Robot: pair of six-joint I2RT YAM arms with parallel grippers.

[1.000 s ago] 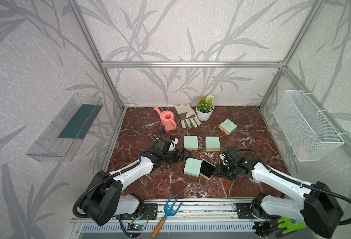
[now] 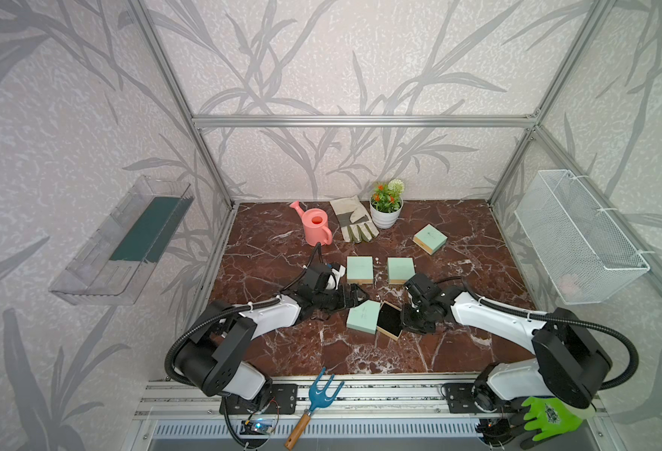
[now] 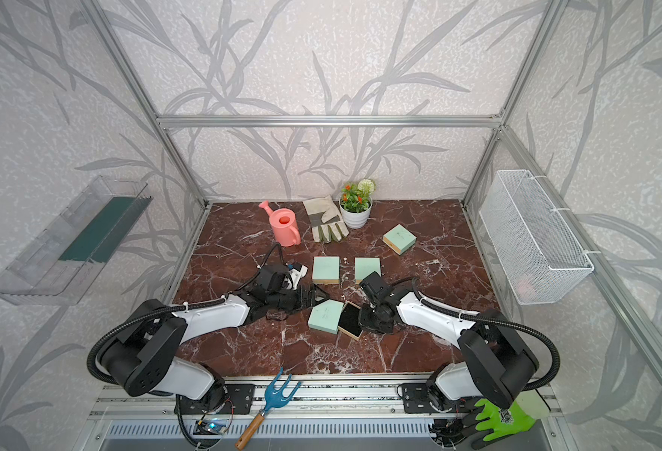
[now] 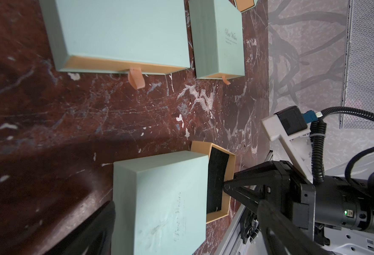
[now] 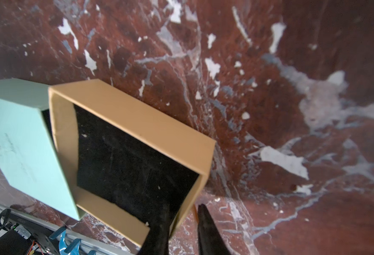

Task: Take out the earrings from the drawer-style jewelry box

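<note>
A mint jewelry box [image 4: 170, 204] lies at the front middle of the table. Its tan drawer [image 5: 140, 123] lies all the way out at the right side, showing a black pad [image 5: 127, 170]. A few pale specks dot the pad; none is clearly an earring. In the right wrist view, my right gripper is parted at the drawer's front wall, one finger [image 5: 159, 238] on the inner side and the other outside, near the pull ribbon. My left gripper is open over the box, fingers spread to either side of it in the left wrist view.
Two closed mint boxes [image 2: 360, 268] [image 2: 400, 269] stand just behind, with small white dots [image 2: 377, 260] between them. Another box [image 2: 430, 239] sits back right. A watering can [image 2: 315, 225], gloves [image 2: 354, 219] and flowerpot [image 2: 385, 206] line the back.
My right gripper has moved left, onto the drawer's outer end. The left gripper has shifted slightly right and towards the front box. The boxes at the back stay put.
</note>
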